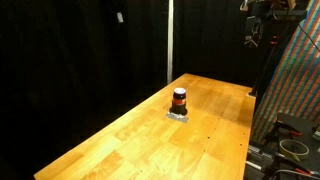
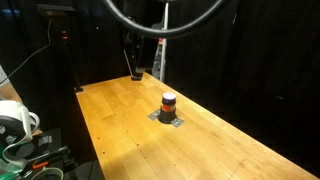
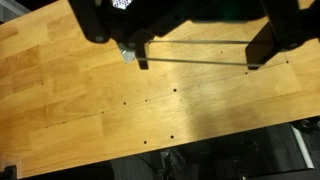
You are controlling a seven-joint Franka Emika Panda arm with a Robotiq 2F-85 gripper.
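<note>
A dark jar-like object point(image 1: 179, 100) with a pale top and a reddish band stands upright on the wooden table point(image 1: 120, 135). It appears fixed or set over silvery strips point(image 1: 177, 117). Exterior view 2 has the same jar point(image 2: 168, 105) near the middle of the tabletop. In the wrist view my gripper is open above the table, its two dark fingers point(image 3: 141, 58) far apart with bare wood behind them. Thin pale lines cross that gap; I cannot tell what they are. A patterned pale top point(image 3: 122, 4) shows at that view's upper edge, beside a silvery strip point(image 3: 128, 52).
Most of the table is clear. In the wrist view, the table's edge runs along the bottom, with dark floor point(image 3: 235, 155) beyond. A black cable loop point(image 2: 170, 32) crosses the top of exterior view 2. Equipment and cables point(image 1: 292, 150) lie beside the table.
</note>
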